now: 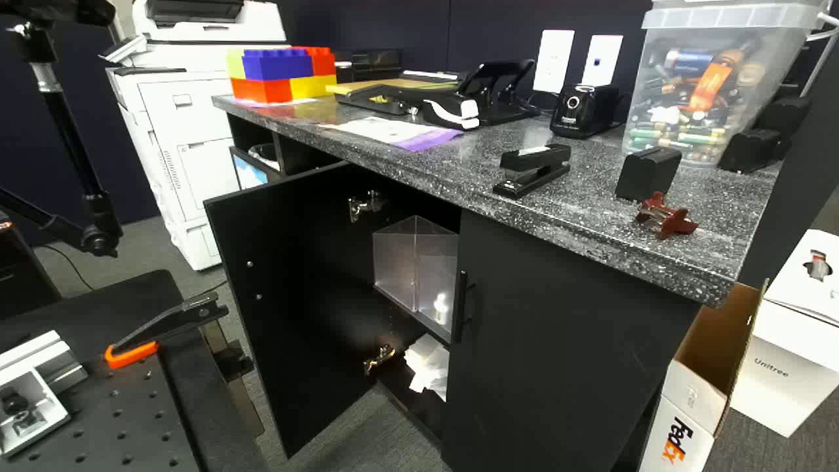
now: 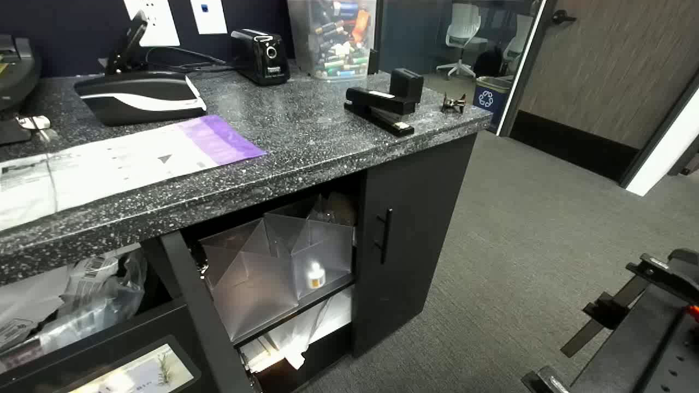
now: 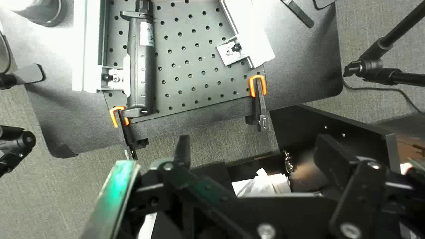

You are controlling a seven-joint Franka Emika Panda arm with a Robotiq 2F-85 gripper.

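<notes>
My gripper stands open in the wrist view, its two black fingers (image 3: pixel 182 150) wide apart and nothing between them. Below and beyond it, the desk cabinet's left door (image 1: pixel 303 314) is swung open, while the right door (image 1: pixel 550 338) is closed. Inside the cabinet, a clear angular container (image 2: pixel 262 275) and a small white bottle (image 2: pixel 315 275) rest on the shelf, with white papers (image 3: pixel 265 184) underneath. A black stapler (image 1: pixel 533 169) lies on the speckled countertop (image 1: pixel 472 169). Neither exterior view shows the gripper.
Near the counter's right end are a reddish-brown star-shaped item (image 1: pixel 664 216), a black block (image 1: pixel 649 173) and a battery bin (image 1: pixel 708 86). Large toy bricks (image 1: pixel 275 71) sit at its left. A perforated work table (image 3: pixel 187 59) with orange-tipped clamps (image 3: pixel 258 85) faces the cabinet across a floor gap.
</notes>
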